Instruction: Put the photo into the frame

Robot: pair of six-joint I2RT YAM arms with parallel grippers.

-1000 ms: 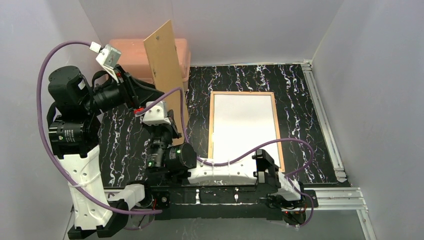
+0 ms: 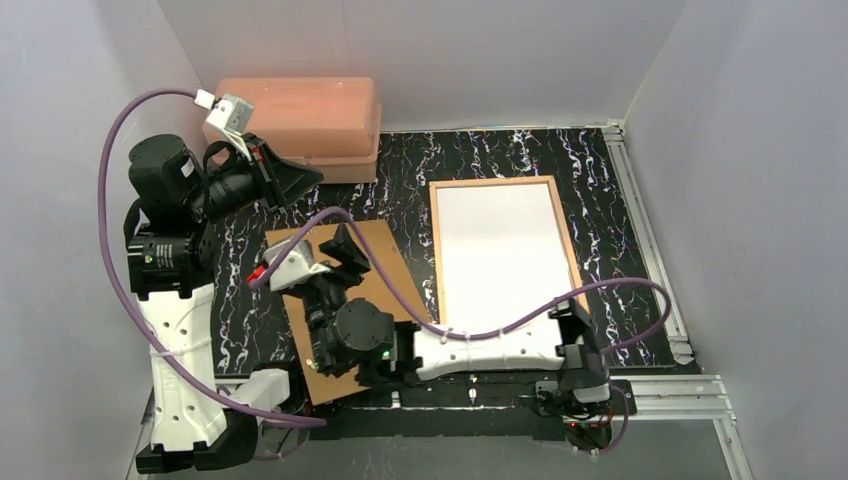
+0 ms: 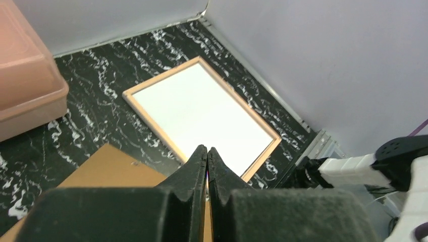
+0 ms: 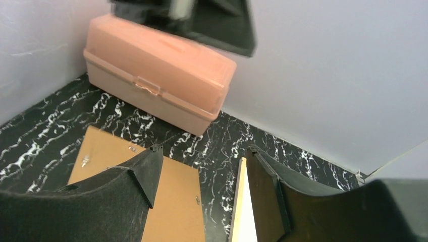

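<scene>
The wooden frame [image 2: 435, 230] lies flat on the right half of the table, slightly turned, with a plain white face [image 2: 500, 240] inside it. A brown backing board [image 2: 375, 300] rests on the table to its left, partly covered by the right arm. Over that board my right gripper is open, its fingers apart and nothing between them. My left gripper hangs in the air near the box, shut with nothing showing between its fingertips. No printed photo can be made out.
A closed pink box [image 2: 300, 115] stands at the back left. The right forearm and its purple cable [image 2: 500, 333] pass over the frame's front part. Black marbled table [image 2: 405, 160] is bare behind the board and to the right of the frame.
The brown board has gone from standing steeply in the right gripper's grasp to lying on the table, released. The frame has shifted slightly right and turned. The left arm has moved a little right.
</scene>
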